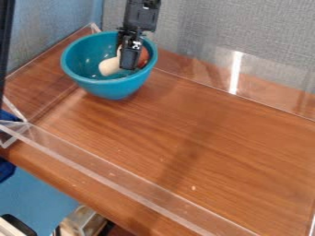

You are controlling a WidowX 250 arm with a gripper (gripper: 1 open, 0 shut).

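Observation:
A teal bowl (110,85) sits at the back left of the wooden table. My black gripper (129,55) reaches down from above into the bowl's back part. A pale, oblong object (110,65) lies inside, just left of the fingertips, and a reddish object (143,58) shows at their right. Whether the fingers hold either is too small to tell.
The wooden tabletop (204,152) is clear to the right and front, bordered by clear low walls. A grey panel stands behind and a bluish one at left. Blue and white items lie at the left edge, partly out of view.

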